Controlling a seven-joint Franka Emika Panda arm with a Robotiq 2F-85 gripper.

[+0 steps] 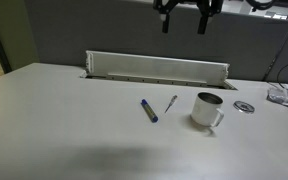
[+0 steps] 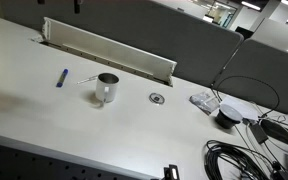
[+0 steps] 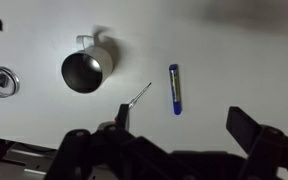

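Note:
My gripper hangs at the top of exterior view 1, high above the table, with its fingers wide apart and nothing between them. A blue marker lies flat on the white table. To its right is a thin, slim tool, also lying down. Farther right stands a white mug, upright, its handle facing the front right. In the wrist view, the marker lies beyond the gap between the fingers, the slim tool is left of it, and the mug is farther left.
A round lid-like disc lies right of the mug. Behind the objects, a long white tray runs along the grey partition. Black cables and equipment crowd the right side. The left part of the table is clear.

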